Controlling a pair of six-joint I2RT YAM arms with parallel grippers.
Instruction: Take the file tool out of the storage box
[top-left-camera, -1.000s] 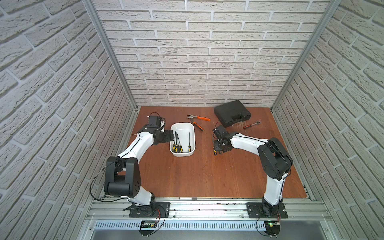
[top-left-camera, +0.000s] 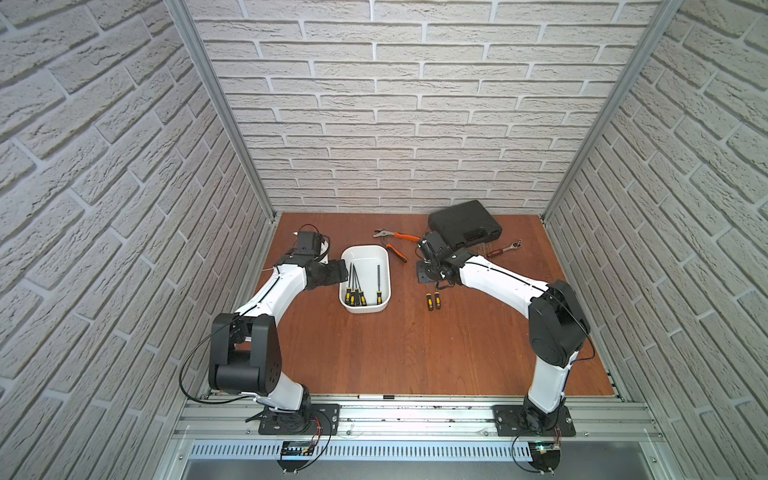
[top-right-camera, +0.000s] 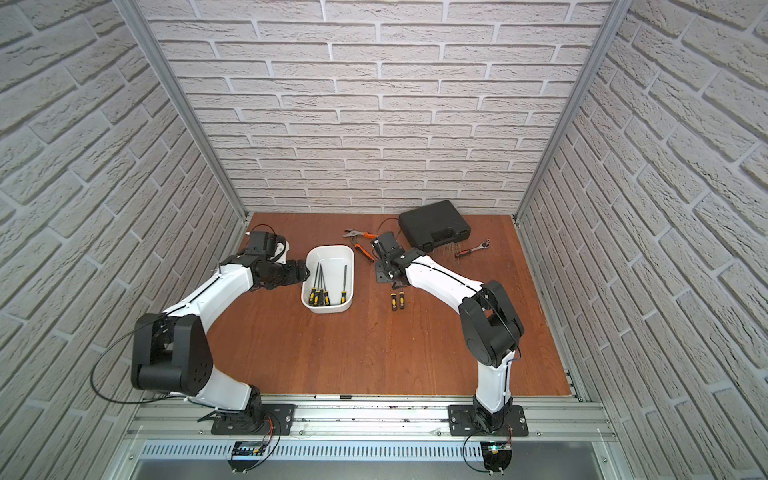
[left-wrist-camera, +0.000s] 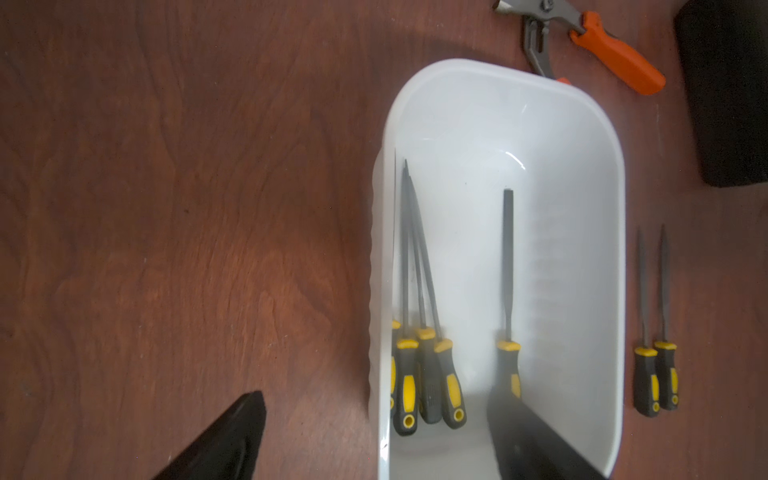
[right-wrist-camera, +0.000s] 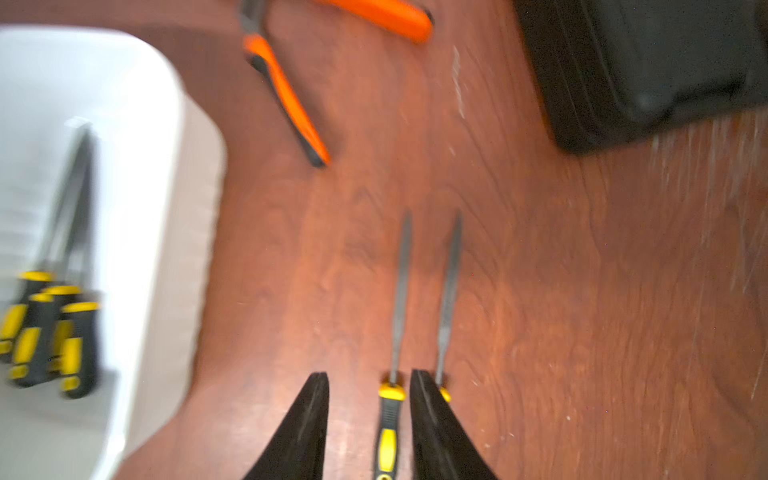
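The white storage box holds several files with black-and-yellow handles: a bunch along its left side and a single one to the right. My left gripper hangs over the box's left part, fingers apart, nothing between them. Two files lie side by side on the table right of the box. My right gripper is raised above them, open and empty; the files lie beneath it on the wood.
A black case stands at the back right, with a ratchet beside it. Orange-handled pliers lie behind the box. The front of the table is clear.
My right gripper has risen from the two files and moved back and slightly left, leaving them on the table. The left arm shows no visible movement.
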